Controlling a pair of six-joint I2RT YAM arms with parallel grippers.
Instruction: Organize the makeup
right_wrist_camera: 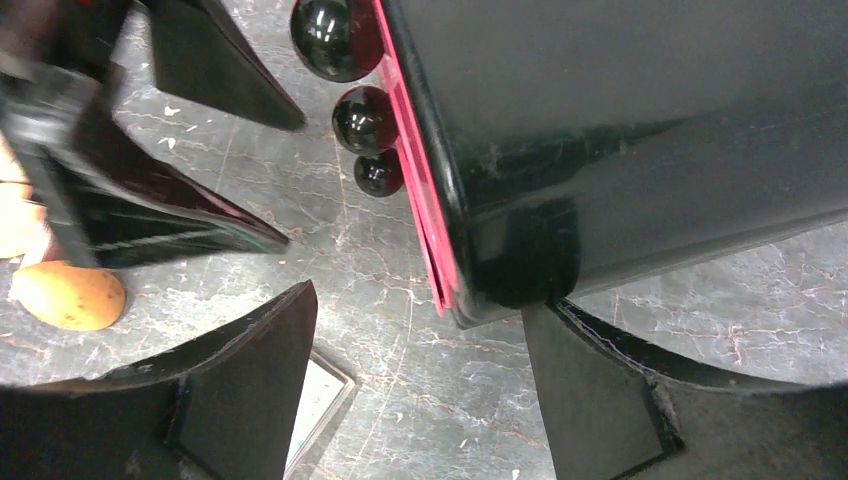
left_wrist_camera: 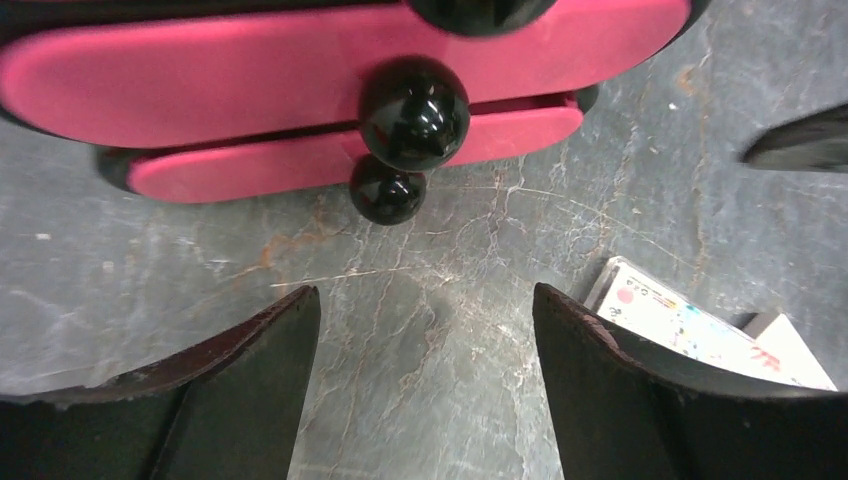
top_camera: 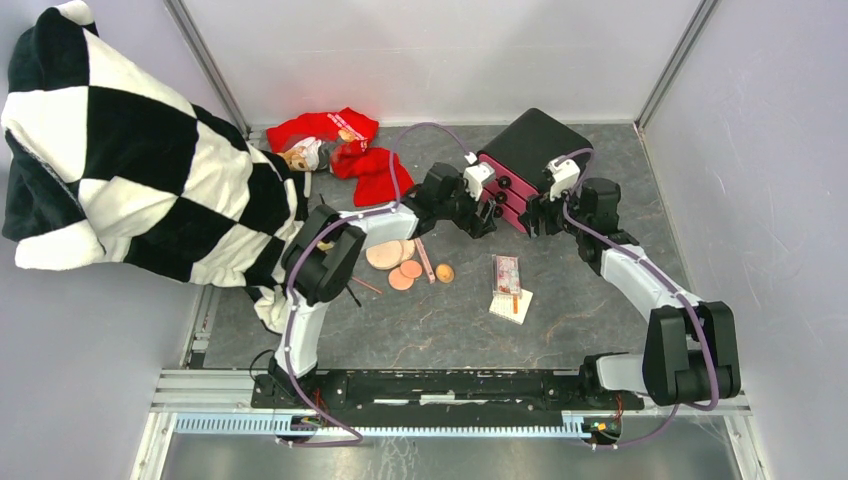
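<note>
A black organizer (top_camera: 534, 140) with pink drawers (left_wrist_camera: 250, 70) and round black knobs (left_wrist_camera: 413, 110) stands at the back right. My left gripper is open, facing the knobs from just in front. My right gripper is open at the organizer's front corner, one finger against or very close to it. Makeup lies on the floor: beige puffs (top_camera: 383, 256), an orange sponge (right_wrist_camera: 65, 295), a pink stick (top_camera: 424, 255), a clear palette (top_camera: 506, 270) on a pale square (top_camera: 508, 312).
A red cloth (top_camera: 375, 175) lies at the back left, beside a large checkered blanket (top_camera: 150, 180). The grey floor in front of the organizer and at the front is mostly clear.
</note>
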